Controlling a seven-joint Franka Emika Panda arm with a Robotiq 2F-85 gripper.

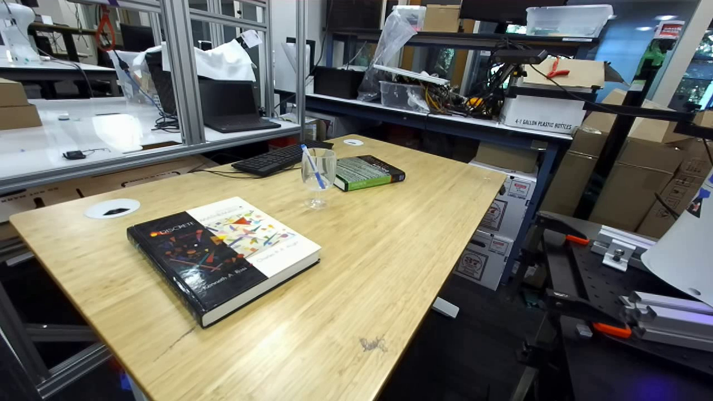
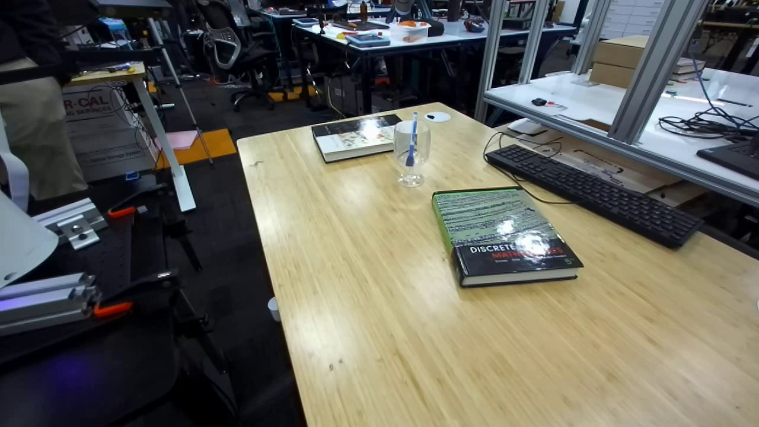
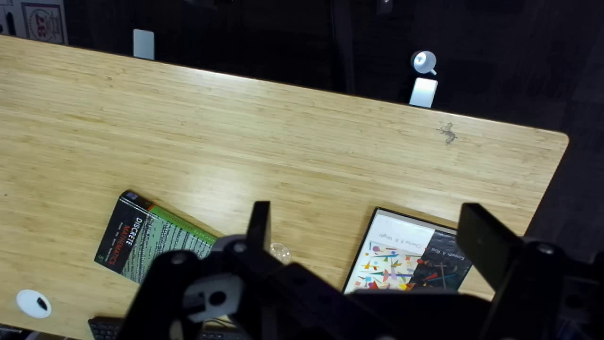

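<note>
High over the table, my gripper is open, its two black fingers wide apart with nothing held between them. Both exterior views leave the gripper out. A stemmed clear glass (image 1: 318,192) stands upright on the table with a blue-and-white pen (image 2: 412,142) leaning inside it. In the wrist view only part of the glass (image 3: 280,252) shows, right beside the left finger. A black-and-white book (image 1: 224,254) lies flat, partly hidden by the right finger in the wrist view. The green-and-black book (image 2: 505,231) lies flat on the glass's other side.
A black keyboard (image 2: 598,192) with its cable lies along the table's frame side. The wooden table (image 1: 401,247) is bare along its opposite long edge. Metal frame posts (image 1: 181,73) rise behind the keyboard side.
</note>
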